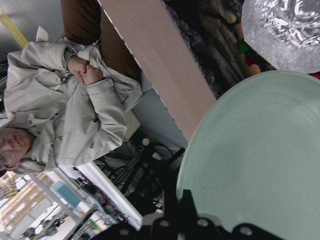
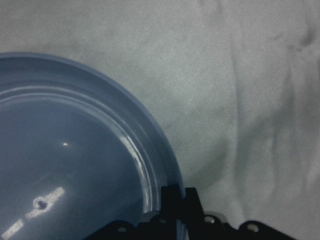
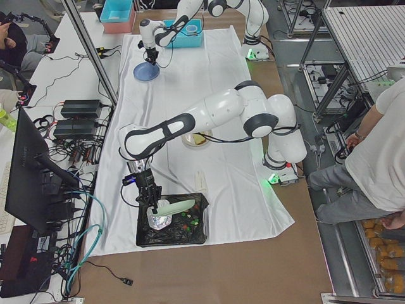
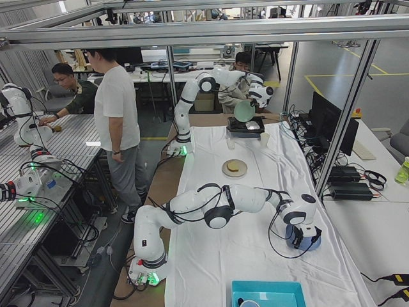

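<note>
My left gripper is shut on the rim of a pale green plate (image 1: 255, 155), held tilted above a black bin (image 3: 144, 234) containing crumpled foil (image 1: 282, 32) and small coloured items. At the other end of the cloth, my right gripper is shut on the rim of a blue plate (image 2: 75, 155), which lies on or just above the white cloth.
A round dish (image 4: 227, 167) with a yellow item stands mid-cloth, near pale cups (image 4: 264, 139). A turquoise bin (image 4: 267, 288) sits beside the right arm. Monitors and cables line one side; people are around the table.
</note>
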